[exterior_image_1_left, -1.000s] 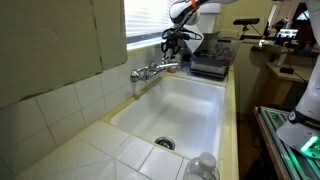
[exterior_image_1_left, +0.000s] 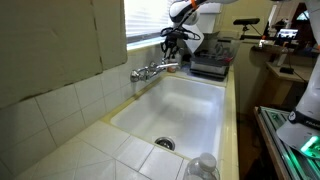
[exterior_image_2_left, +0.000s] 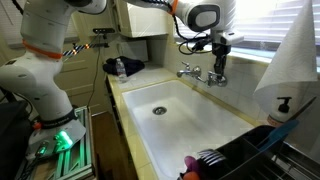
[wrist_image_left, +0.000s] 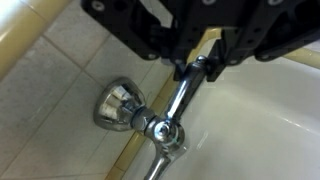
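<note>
A chrome tap (exterior_image_1_left: 148, 72) is mounted on the tiled wall above the white sink (exterior_image_1_left: 180, 115). The wrist view shows its round wall flange, its hub and a chrome lever (wrist_image_left: 182, 98) rising from the hub. My gripper is at the lever's upper end, its dark fingers shut on it; the exact contact is partly hidden by the fingers. From the opposite side, the white arm (exterior_image_2_left: 198, 20) reaches down over the back of the sink, with the gripper (exterior_image_2_left: 218, 77) at the tap's near end, close to the wall.
A black dish rack (exterior_image_1_left: 208, 66) stands at the sink's far end, with utensils (exterior_image_2_left: 208, 160) in it. A clear bottle (exterior_image_1_left: 203, 167) is on the counter at the opposite end. The sink basin is empty, its drain (exterior_image_1_left: 165, 143) showing.
</note>
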